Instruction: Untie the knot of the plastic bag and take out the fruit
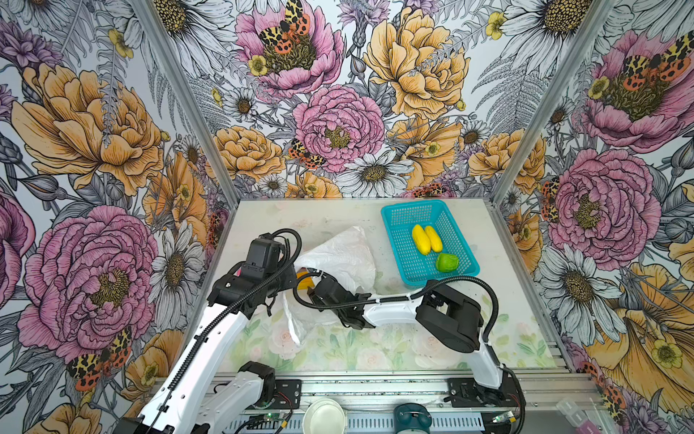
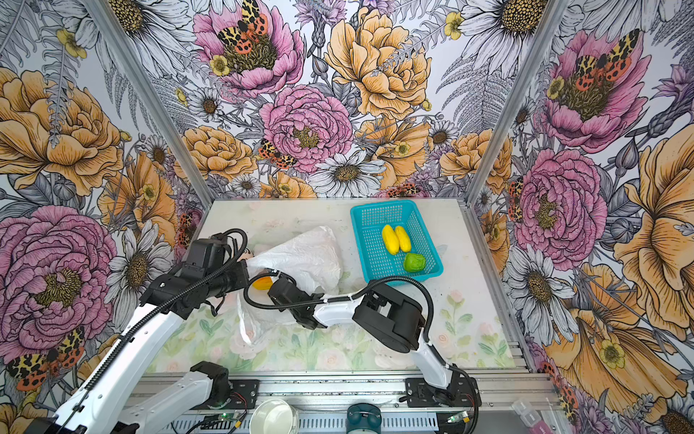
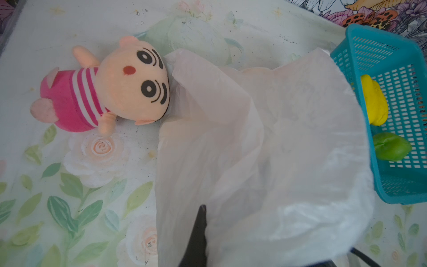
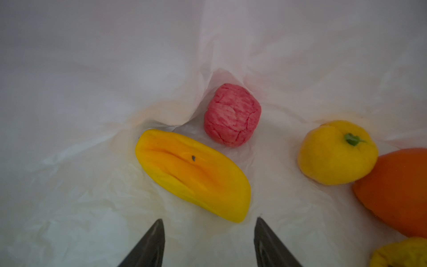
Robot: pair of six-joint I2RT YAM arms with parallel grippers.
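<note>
The white plastic bag [image 3: 284, 146] lies open toward the front. My right gripper, part open and empty, reaches into it. Inside, the right wrist view shows a yellow oblong fruit [image 4: 191, 173], a red round fruit [image 4: 232, 114], a yellow round fruit [image 4: 335, 153], an orange fruit [image 4: 391, 191] and another yellow piece at bottom right. My left gripper [image 1: 269, 303] is held high at the bag's left; a dark finger shows below in the left wrist view, partly behind plastic, and whether the gripper is open or shut is hard to judge.
A teal basket [image 1: 405, 275] at back right holds two yellow fruits [image 1: 421, 239] and a green pepper [image 1: 446, 262]. A plush doll [image 3: 124, 93] lies left of the bag. The table right of the basket's front is clear.
</note>
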